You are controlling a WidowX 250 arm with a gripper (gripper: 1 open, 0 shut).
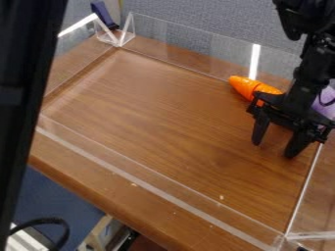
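Note:
My black gripper (275, 141) hangs low at the right side of the wooden tray floor, its two fingers pointing down and spread apart, with nothing visible between their tips. Just behind it lies an orange carrot-like object (252, 86), its right part hidden by the gripper. A purple object (326, 104) sits at the far right behind the arm, mostly hidden.
Clear low walls (197, 40) border the wooden surface (157, 127), which is empty across its middle and left. A dark blue item (105, 15) stands outside the back left corner. A black upright fills the left edge.

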